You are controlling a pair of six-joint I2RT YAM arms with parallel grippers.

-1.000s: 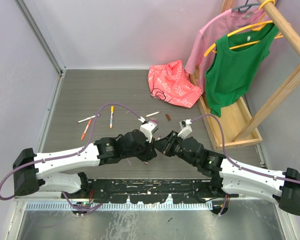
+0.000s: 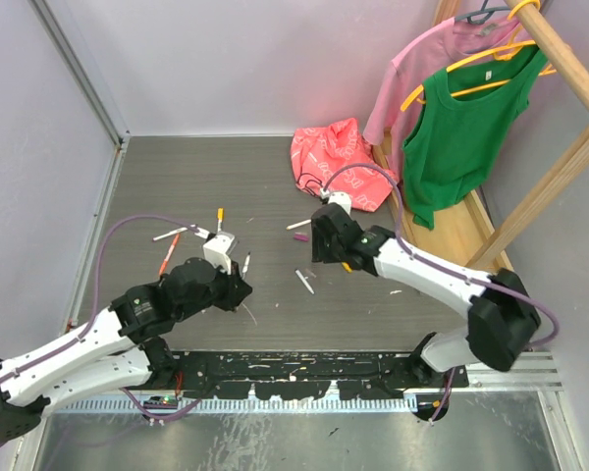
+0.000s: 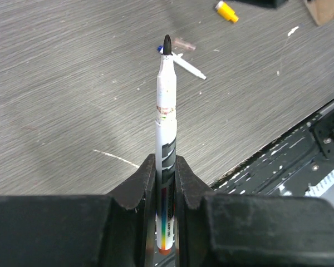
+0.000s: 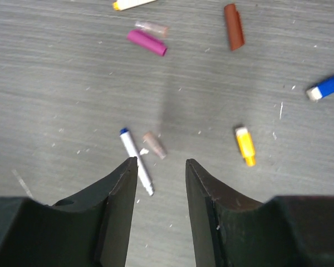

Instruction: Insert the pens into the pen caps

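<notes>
My left gripper is shut on a white marker [image 3: 166,100], held upright in the left wrist view with its dark tip bare. My right gripper hangs open over the table at centre right, nothing visible between its fingers. Below it lie a blue-tipped white pen [image 4: 136,161], a pale pink cap [image 4: 154,144], a yellow cap [image 4: 244,146], a magenta cap [image 4: 147,41], a brown cap [image 4: 234,26] and a blue-and-white piece [image 4: 328,87]. More pens, such as an orange one [image 2: 169,252], lie at the table's left.
A wooden clothes rack [image 2: 550,186] with hanging garments stands along the right side. A crumpled pink cloth [image 2: 334,147] lies at the back right. Bare table [image 2: 167,167] spans the back left; the table's front edge has a dark metal rail.
The two grippers, earlier together at centre front, have moved apart: the left one leftward with the marker, the right one up toward the back of the table.
</notes>
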